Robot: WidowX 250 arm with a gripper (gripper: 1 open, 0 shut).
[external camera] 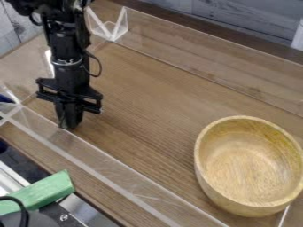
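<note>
The black gripper (66, 120) is low over the wooden table at the left, its fingertips down near the surface by a clear plastic edge. It is shut, with nothing visible between its fingers. A large pale yellow bowl (246, 133) stands at the right front. A green block (38, 194) lies at the lower left, beyond the clear edge.
The middle of the wooden table (154, 97) is bare. Clear plastic barriers run along the front and left edges, and a clear plastic corner piece is at the back left.
</note>
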